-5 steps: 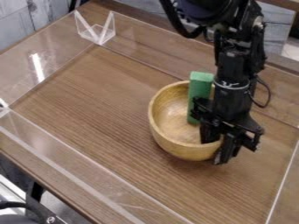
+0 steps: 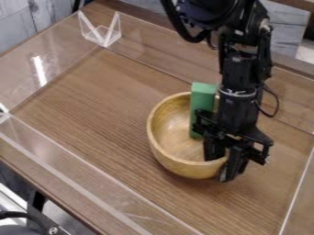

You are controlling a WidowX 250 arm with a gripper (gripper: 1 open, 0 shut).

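Note:
A wooden bowl (image 2: 172, 138) rests on the tabletop at the centre right, with a green block (image 2: 204, 101) standing up inside it at the back. The black gripper (image 2: 230, 156) is low over the bowl's right side, its fingers at the near-right rim, partly hiding the bowl's inside. Whether it holds the rim or anything else cannot be told.
The wooden table (image 2: 98, 119) is clear to the left and front of the bowl. A clear plastic object (image 2: 101, 27) is at the back left. The table's left edge runs diagonally toward the bottom.
The gripper has shifted only slightly around the bowl's right rim. The bowl and green block have moved a little to the front left.

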